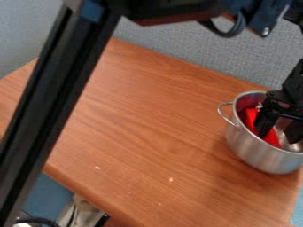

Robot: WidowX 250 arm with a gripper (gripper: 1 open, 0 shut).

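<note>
A steel pot [256, 156] with a loop handle stands at the right side of the wooden table [142, 133]. Inside it lies a red object [268, 136], partly hidden by the black gripper [279, 121], which reaches down into the pot from the right edge of the view. The gripper's fingertips are dark and partly hidden, and whether they hold anything is unclear.
The left and middle of the table are bare wood. A black arm post crosses the left of the view. A grey fabric wall runs along the back, and cables hang beyond the table's front-left edge.
</note>
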